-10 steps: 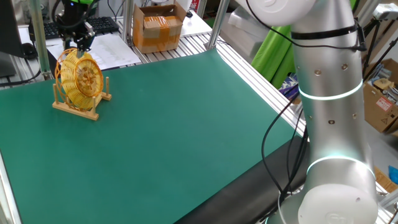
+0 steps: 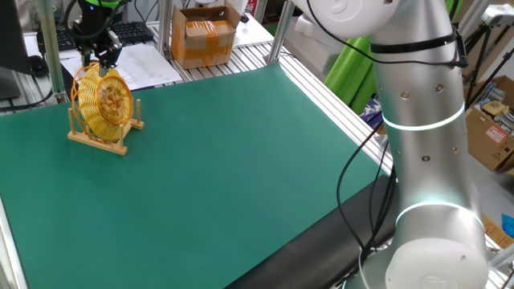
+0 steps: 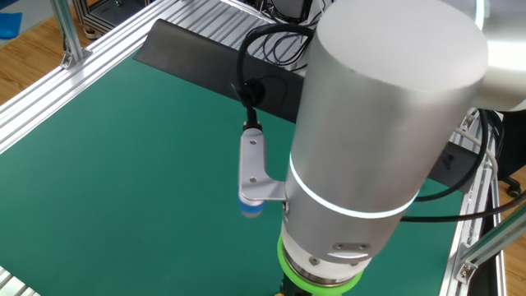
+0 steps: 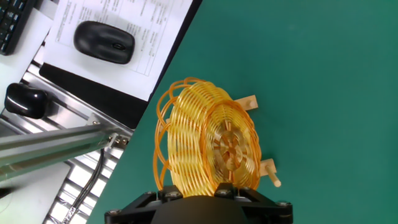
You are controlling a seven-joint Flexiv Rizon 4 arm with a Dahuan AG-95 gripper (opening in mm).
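Note:
A yellow woven basket [image 2: 104,104] stands on its side, nearly upright, in a small wooden rack [image 2: 100,143] at the far left of the green table. Right at the basket's top edge is my gripper [image 2: 95,64], pointing down, its two fingers spread apart. Whether they touch the rim is too small to tell. From the wrist view, the basket [image 4: 214,140] fills the middle, its looped orange rim on the left and its round base facing right. The dark gripper covers the basket's lower end there. Exterior view 2 hides the basket.
Behind the rack lie papers [image 2: 148,64] and a keyboard [image 2: 132,32]; a black mouse [image 4: 104,42] rests on the papers. A cardboard box [image 2: 202,36] stands beyond the table's back edge. A metal post [image 4: 56,146] rises close to the basket. Most of the green surface [image 2: 217,177] is bare.
Compared with a second ago, the arm's upper part has shifted slightly left, and the gripper sits a touch further left over the basket. Basket and rack have stayed put.

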